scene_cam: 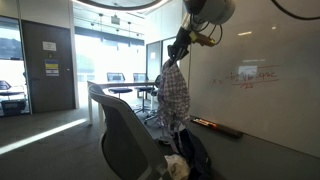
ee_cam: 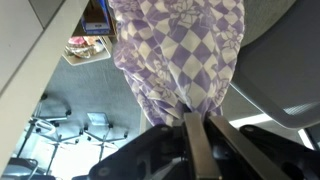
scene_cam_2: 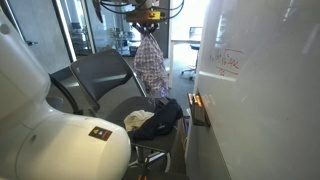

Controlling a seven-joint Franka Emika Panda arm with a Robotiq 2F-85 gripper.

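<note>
A checkered purple-and-white cloth [scene_cam: 174, 97] hangs long and loose in the air, gathered at its top. My gripper [scene_cam: 170, 62] is shut on that upper end, high above the chair seat. In exterior view 2 the cloth [scene_cam_2: 151, 68] dangles over the seat of a black chair [scene_cam_2: 104, 79]. Seen from the wrist, the cloth [ee_cam: 188, 50] spreads out from between the dark fingers, which pinch a bunched part of it. Its lower end seems clear of the seat, though exterior view 1 does not settle this.
On the chair seat lie a dark cloth [scene_cam_2: 159, 121] and a cream cloth [scene_cam_2: 137, 120]. A whiteboard [scene_cam: 255, 85] with red writing stands close to the right, with a marker tray [scene_cam: 216, 127] along its foot. A grey chair back [scene_cam: 128, 137] fills the near left.
</note>
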